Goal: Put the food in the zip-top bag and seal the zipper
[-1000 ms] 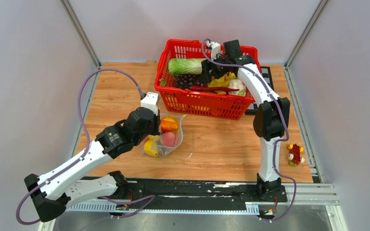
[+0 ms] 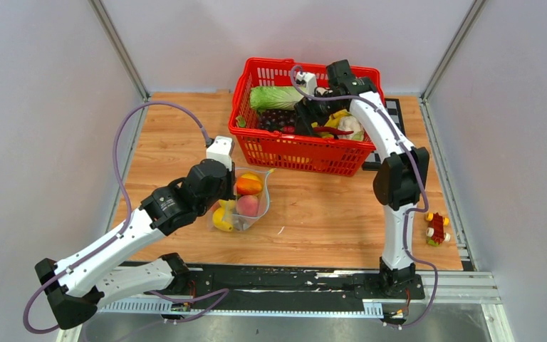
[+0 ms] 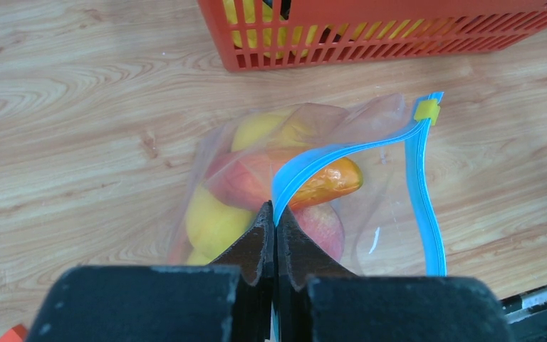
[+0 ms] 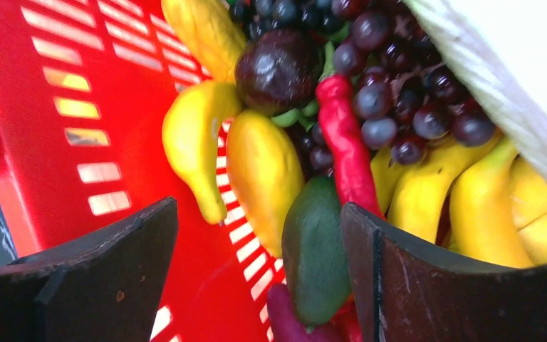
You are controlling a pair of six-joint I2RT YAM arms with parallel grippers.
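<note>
The clear zip top bag [image 3: 381,199] lies on the table, its blue zipper strip [image 3: 420,192] parted and a yellow slider [image 3: 427,111] at the far end. Inside it are an orange-yellow mango [image 3: 331,182], a peach [image 3: 320,226] and yellow fruit [image 3: 214,221]. My left gripper is shut on the bag's zipper edge. Over the red basket [image 2: 299,153], my right gripper stands open. A red chili pepper [image 4: 349,142], a dark green fruit [image 4: 318,249] and a yellow mango [image 4: 263,174] lie beneath and between its fingers, none visibly gripped.
Also in the basket are a cabbage [image 2: 274,97], dark grapes [image 4: 399,92], bananas [image 4: 488,206] and a purple round fruit [image 4: 278,71]. A toy car [image 2: 437,229] rests at the table's right. Bare wood lies right of the bag.
My right gripper has shifted left within the basket. The left gripper and bag are practically still.
</note>
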